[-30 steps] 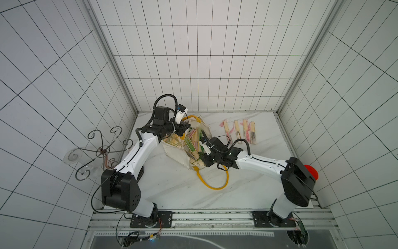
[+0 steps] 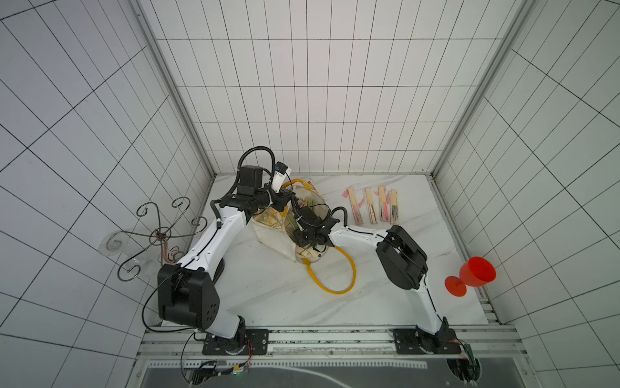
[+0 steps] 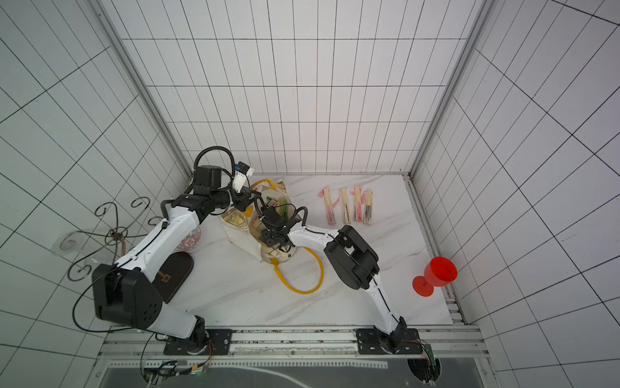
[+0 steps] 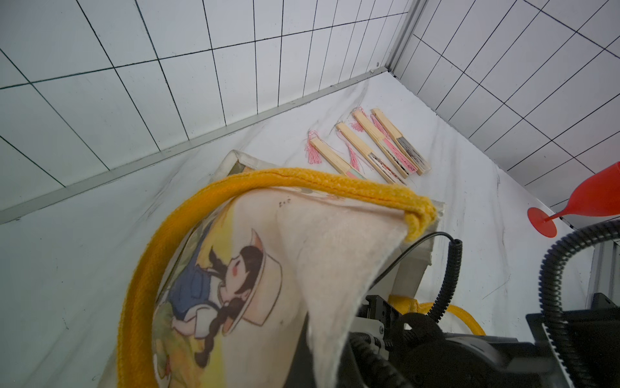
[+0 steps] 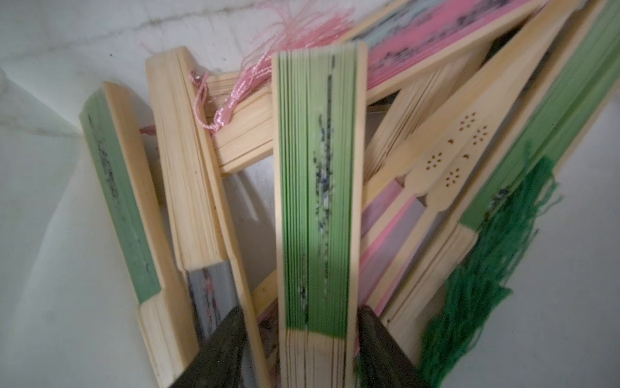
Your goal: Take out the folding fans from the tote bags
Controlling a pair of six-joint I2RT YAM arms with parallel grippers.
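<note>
The tote bag (image 4: 252,213), cream with a yellow handle and a printed girl, lies opened on the table. Its edge is pinched at the bottom of the left wrist view, where my left gripper is shut on the cloth. Inside the bag, my right gripper has its fingers apart on either side of a green folding fan (image 5: 319,194); the left finger (image 5: 219,349) looks slightly clear of it. Around that lie a grey fan (image 5: 216,297), another green fan (image 5: 122,187) and a pink one (image 5: 445,32). Several folding fans (image 2: 371,205) lie in a row outside.
A red goblet (image 2: 476,271) stands at the right edge. A curled metal stand (image 2: 160,236) is at the left. Table room (image 2: 381,284) is free at front right. Both arms sit close together over the bag.
My right gripper has moved left and deeper over the bag's opening, covering fans that showed before. The left arm, the bag and the row of fans look unmoved.
</note>
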